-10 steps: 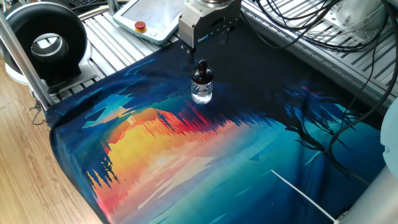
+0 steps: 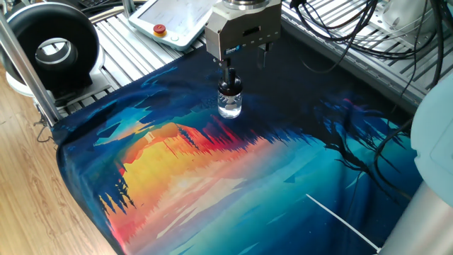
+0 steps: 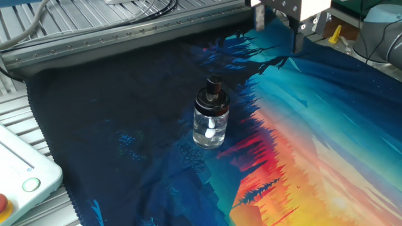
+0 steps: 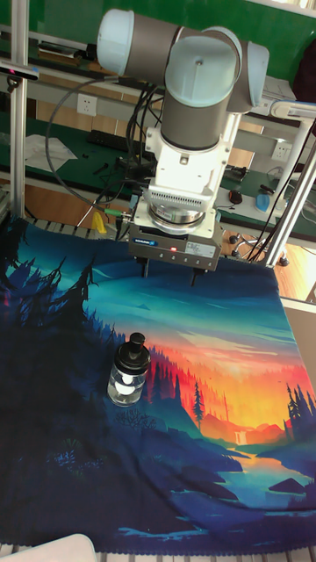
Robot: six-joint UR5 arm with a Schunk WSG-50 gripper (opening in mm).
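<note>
A clear glass bottle (image 3: 211, 130) with a black cap and a narrower black top stands upright on the printed cloth (image 3: 125, 107). It looks part filled with clear liquid. My gripper (image 4: 170, 272) is open, its two dark fingers well apart and nothing between them. In exterior view 1 one finger overlaps the top of the bottle (image 2: 230, 108), but the other two views show the gripper (image 3: 279, 30) clear of it, higher up and off toward the robot's base side.
A teach pendant with a red stop button (image 2: 160, 30) lies past the cloth's edge. Black cables (image 2: 347, 28) run along the metal frame. A white strip (image 2: 343, 222) juts out above the cloth near the arm. Around the bottle the cloth is bare.
In exterior view 1 my gripper has moved slightly right and downward, and the arm at the right edge has shifted. The bottle stays where it was.
</note>
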